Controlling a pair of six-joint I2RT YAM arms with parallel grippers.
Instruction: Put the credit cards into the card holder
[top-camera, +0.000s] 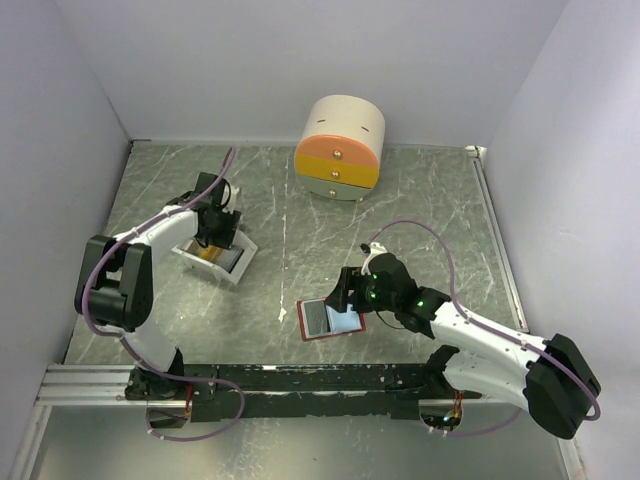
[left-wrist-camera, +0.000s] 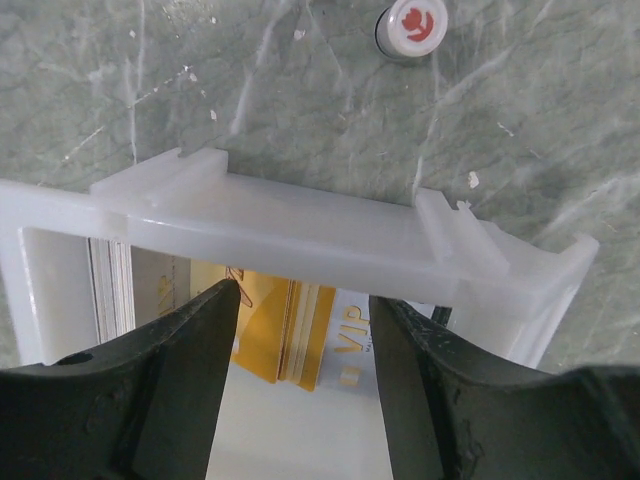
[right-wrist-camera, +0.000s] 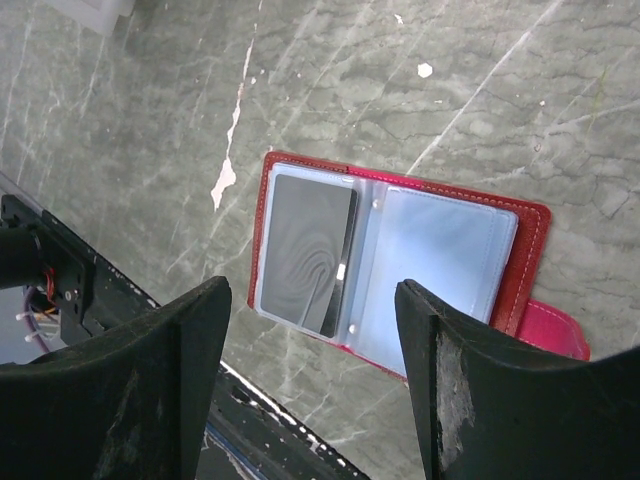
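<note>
A white open tray (top-camera: 247, 262) on the left holds the credit cards, standing on edge in a row. In the left wrist view, an orange card (left-wrist-camera: 261, 325) and a pale grey "VIP" card (left-wrist-camera: 347, 345) lean between the fingertips' directions, below the tray's rim. Over the tray, my left gripper is open and holds nothing. The red card holder (right-wrist-camera: 528, 262) lies unfolded in the right wrist view, a dark grey panel or card in its left sleeve (right-wrist-camera: 308, 248) and a pale right sleeve (right-wrist-camera: 440, 262). Above its near side, my right gripper is open and empty.
A rounded cabinet (top-camera: 342, 140) with coloured drawers stands at the back. Beyond the tray in the left wrist view is a small cylinder (left-wrist-camera: 412, 27) with a red mark on top. Between tray and holder the tabletop is bare.
</note>
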